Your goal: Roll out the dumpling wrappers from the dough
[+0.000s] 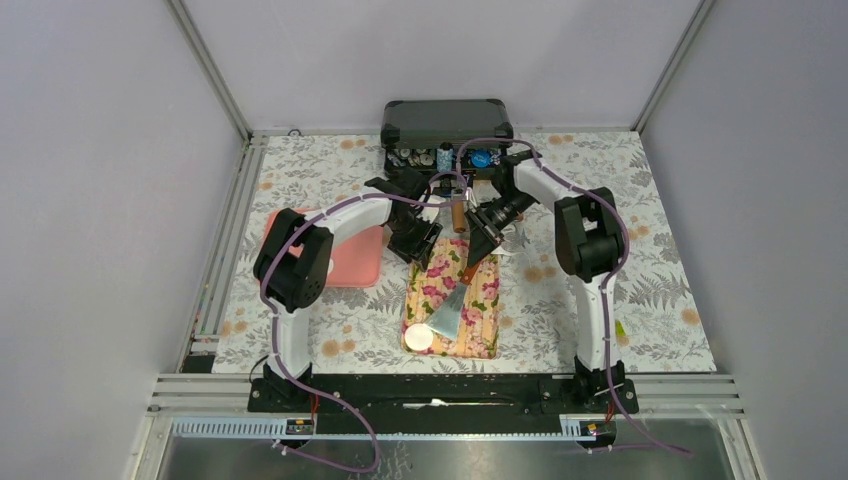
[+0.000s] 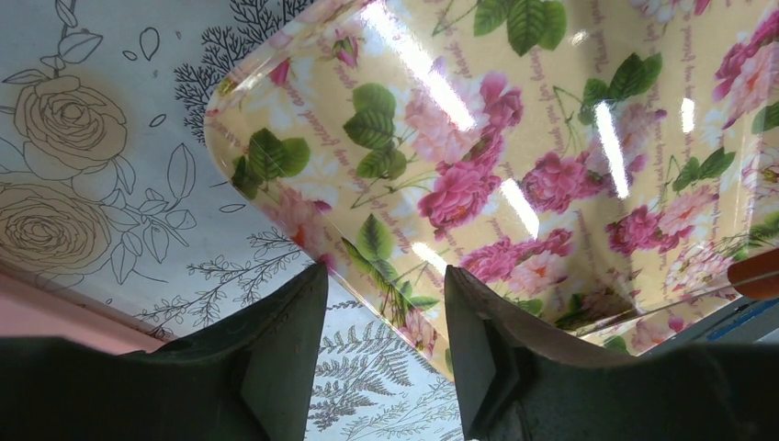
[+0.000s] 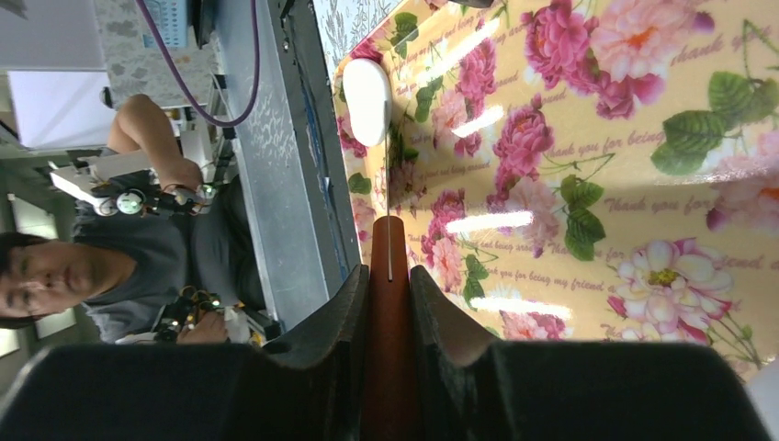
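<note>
A flat white dough disc (image 1: 419, 337) lies on the near left corner of the floral board (image 1: 482, 343); it also shows in the right wrist view (image 3: 366, 96). My right gripper is shut on the brown handle (image 3: 390, 358) of a scraper. Its metal blade (image 1: 447, 316) points down toward the board, its near edge right beside the disc; touching or apart, I cannot tell. Over the board's far left corner my left gripper stands open, nothing between its fingers. The scraper handle (image 2: 757, 276) enters the left wrist view at the right edge.
To the left sits a pink tray (image 1: 357, 270), with part of a white disc (image 1: 330, 266) showing, mostly behind the left arm. A wooden roller (image 1: 458, 216) and a dark open case (image 1: 445, 122) lie beyond the board. The table's right side is mostly free.
</note>
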